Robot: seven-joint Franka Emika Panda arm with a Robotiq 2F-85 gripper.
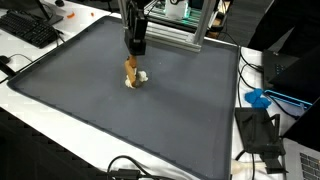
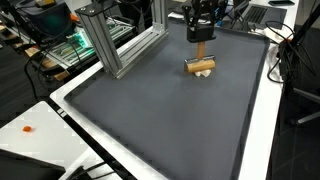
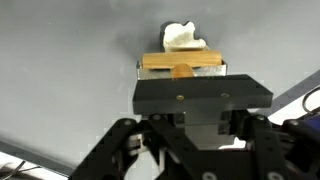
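Note:
A wooden mallet-like tool with a cylindrical head point(image 2: 200, 66) stands handle up on or just above the dark tabletop. Its handle point(image 2: 200, 48) rises to my gripper point(image 2: 200, 36), which hangs right over it. From above, in the wrist view, the wooden head point(image 3: 182, 60) lies across the far side of the black gripper body, which hides the fingertips. Whether the fingers press on the handle cannot be made out. A white crumpled piece point(image 3: 183, 37) lies on the table beside the head; exterior view 1 also shows this white piece point(image 1: 141, 76) close to the wood.
The grey tabletop point(image 1: 180, 110) is clear in front and to the sides. A silver-grey metal frame-like structure point(image 2: 130, 45) stands at the table's edge. Beyond the edges are a keyboard point(image 1: 32, 28), a blue object point(image 1: 258, 98) and black cables.

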